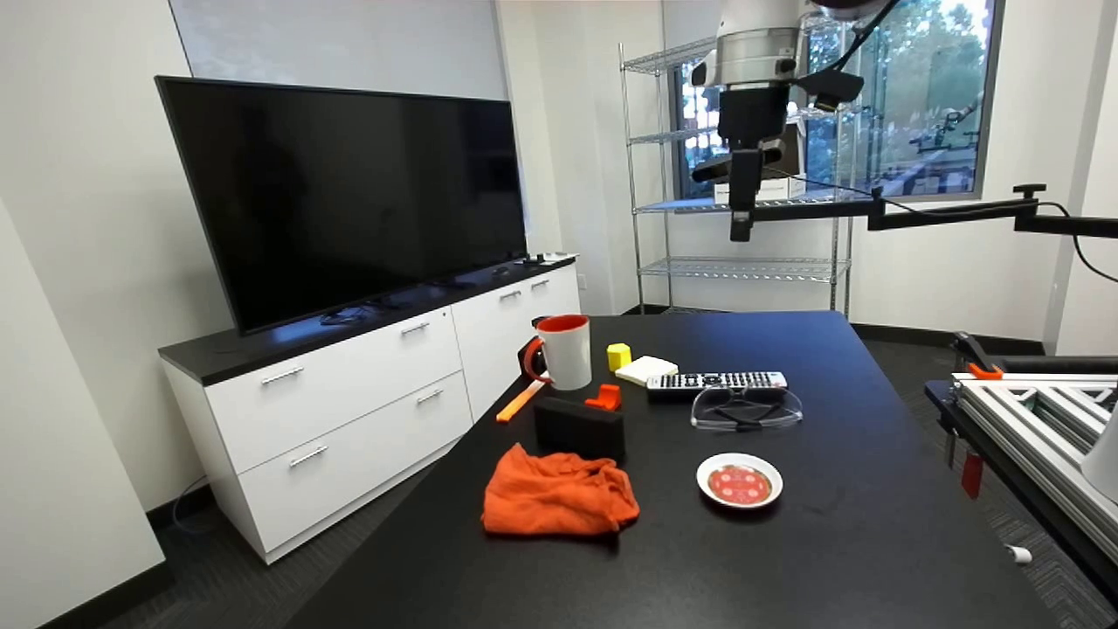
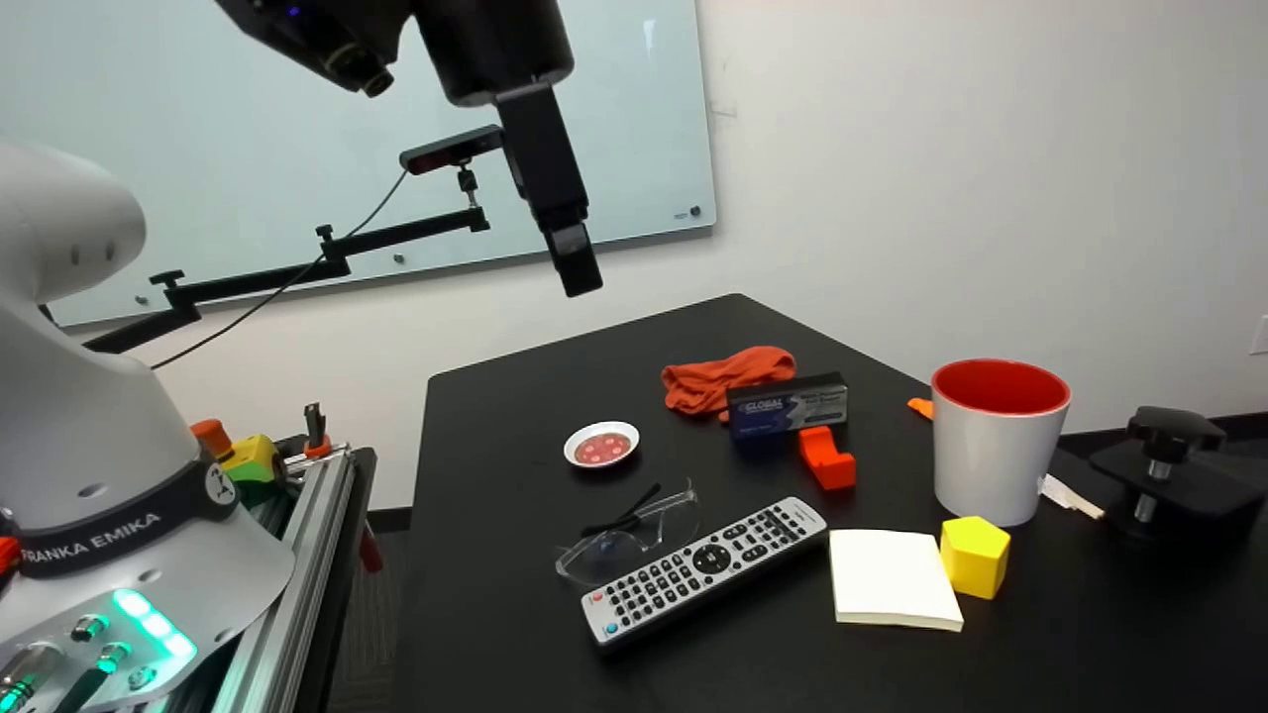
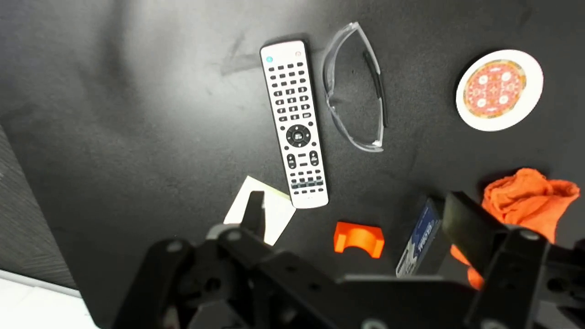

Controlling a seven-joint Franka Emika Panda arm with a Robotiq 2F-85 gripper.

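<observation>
High above the dark table, my gripper stands open, its two fingers far apart and nothing held between them. Beneath it in the wrist view lie a silver remote [image 3: 299,131], clear safety glasses [image 3: 356,90] beside it, and a white note pad [image 3: 263,211] partly behind one finger. An orange arch-shaped block [image 3: 359,239] and a dark blue box [image 3: 421,238] show between the fingers. To the right are an orange cloth [image 3: 521,203] and a small white dish [image 3: 499,90] with a red pattern. In exterior view 2, a white mug [image 2: 999,458] with a red inside stands upright beside a yellow block [image 2: 975,557].
A black clamp [image 2: 1171,458] sits near the mug. An orange-handled tool [image 1: 521,400] lies by the table's left edge. A camera arm [image 1: 891,215] crosses behind my gripper in exterior view 1. The front part of the table [image 1: 681,577] is bare.
</observation>
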